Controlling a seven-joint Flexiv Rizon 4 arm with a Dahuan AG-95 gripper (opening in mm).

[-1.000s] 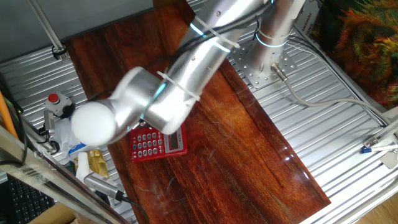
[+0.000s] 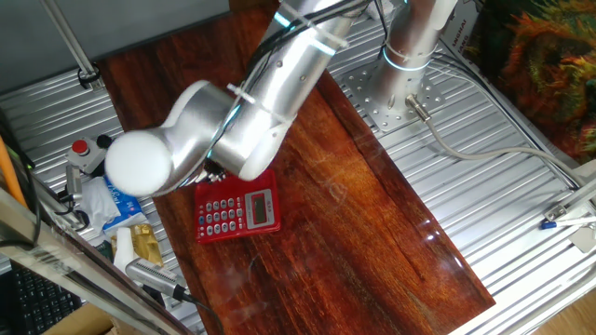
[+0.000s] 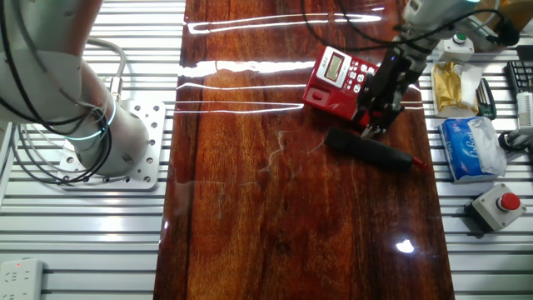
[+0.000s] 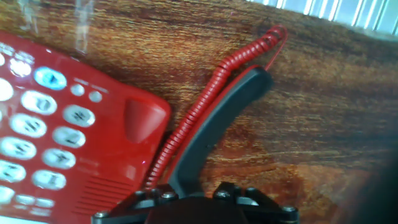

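Note:
A red desk phone [image 2: 263,210] with silver keys lies on the brown wooden board, its body also in view at the left of the wrist view [image 4: 93,146]. Off its cradle, the black handset [image 3: 366,150] rests on the wood beside the phone, a red coiled cord [image 4: 214,87] running alongside it in the wrist view. My gripper is at the near end of the handset [image 4: 214,127], close to the phone's edge. Dark parts merge there, so whether its fingers are apart or touch the handset is unclear. The arm hides the handset in exterior view 1.
Past the board's edge stand a blue-and-white packet [image 3: 470,150], a gold packet [image 3: 450,87] and a red-buttoned box [image 3: 500,206]. A cable crosses above the phone in exterior view 2. Much of the wooden board [image 3: 250,225] is bare.
The arm's white-capped end is higher in the picture than before in exterior view 1. The phone stayed where it was.

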